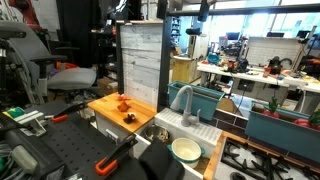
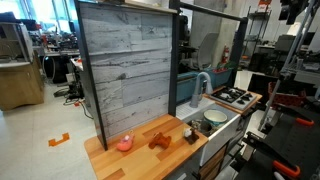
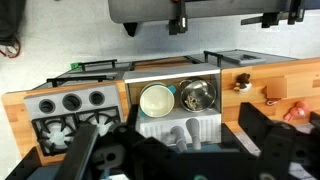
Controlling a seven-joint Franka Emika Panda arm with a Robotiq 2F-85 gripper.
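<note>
In the wrist view my gripper is open, its dark fingers spread at the lower edge with nothing seen between them. It looks down from high over a toy kitchen. A pale bowl (image 3: 157, 101) with a greenish rim sits in the sink, beside a round metal pot or strainer (image 3: 198, 95). On the wooden counter (image 2: 120, 155) lie a pink-red item (image 2: 125, 143), an orange-red item (image 2: 159, 140) and a small brown item (image 2: 190, 134). These items are small toy animals.
A grey faucet (image 1: 184, 100) rises behind the sink. The stove (image 1: 250, 160) with black burners stands on the sink's other side. A whitish plank wall (image 2: 135, 75) backs the counter. A dark table (image 1: 70, 145) borders the kitchen's front.
</note>
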